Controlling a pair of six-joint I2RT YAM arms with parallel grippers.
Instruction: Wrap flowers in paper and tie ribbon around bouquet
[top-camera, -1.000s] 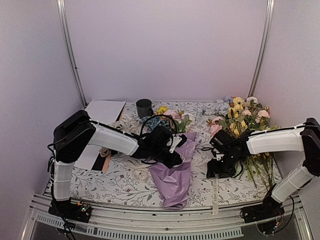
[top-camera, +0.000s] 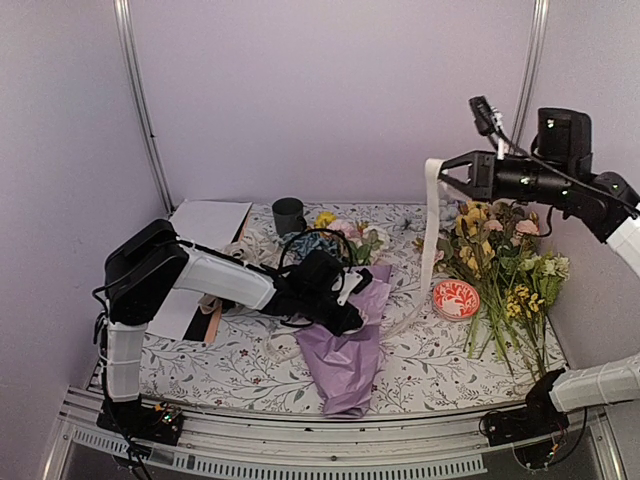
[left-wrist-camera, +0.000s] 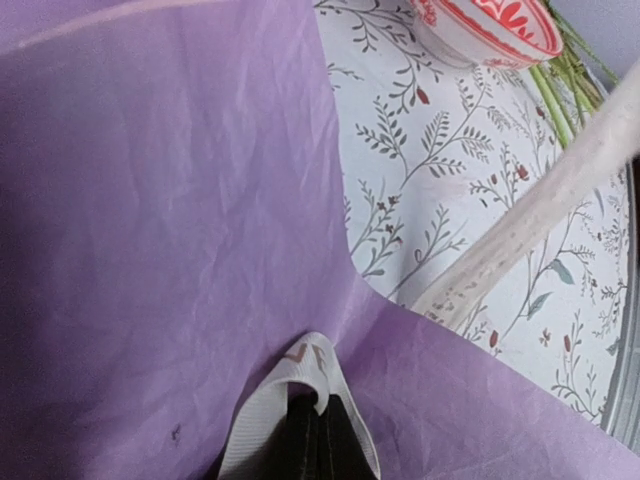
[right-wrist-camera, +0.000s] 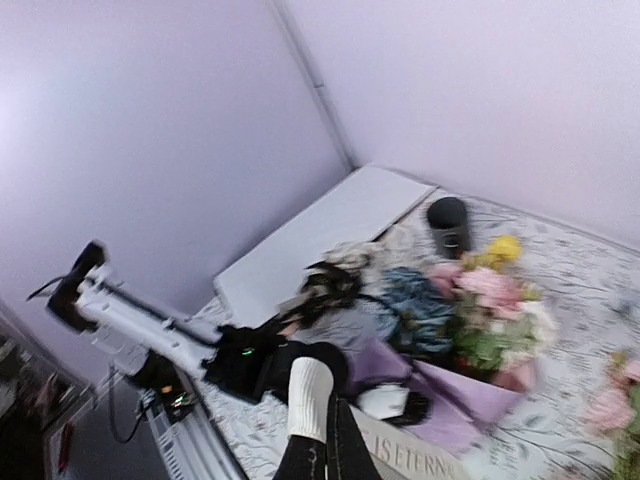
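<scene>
Purple wrapping paper (top-camera: 340, 375) holds a bouquet, its pink, yellow and blue flower heads (right-wrist-camera: 490, 290) showing behind my left arm. My left gripper is low on the paper, shut on a white ribbon (left-wrist-camera: 260, 420) looped over its fingertips. My right gripper (top-camera: 450, 172) is raised high at the right, shut on the same-looking pale ribbon, which hangs from it as a long band down toward the paper; in the right wrist view it folds over the fingertips and shows printed lettering.
A red-white bowl (top-camera: 455, 300) and loose flowers with long stems (top-camera: 510, 320) lie on the right. A dark mug (top-camera: 288, 215) stands at the back; white boards (top-camera: 195, 215) lie at the left. Patterned table is bare at the front right.
My right gripper has risen from the table at the front right to high up, pulling the ribbon up into a long hanging band. My left arm stays put.
</scene>
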